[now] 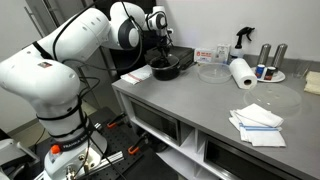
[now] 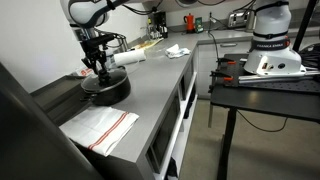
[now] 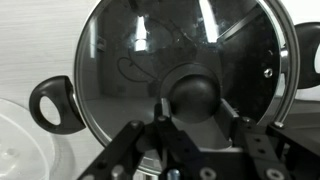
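A black pot (image 2: 113, 94) with two side handles stands at the far end of the counter in exterior view 1. Its glass lid (image 3: 130, 60) has a metal rim and a round black knob (image 3: 194, 97). From above, my gripper has one finger on each side of this knob and is shut on it. In exterior view 2 the lid appears to be at the pot's top; whether its rim sits fully down is hard to tell. The pot's inside is dim behind the glass.
A folded white towel (image 2: 100, 127) lies beside the pot. Clear bowls (image 1: 213, 73), a paper roll (image 1: 242, 73) and several bottles stand along the back. White cloths (image 1: 258, 125) lie at the right. The counter's middle is bare.
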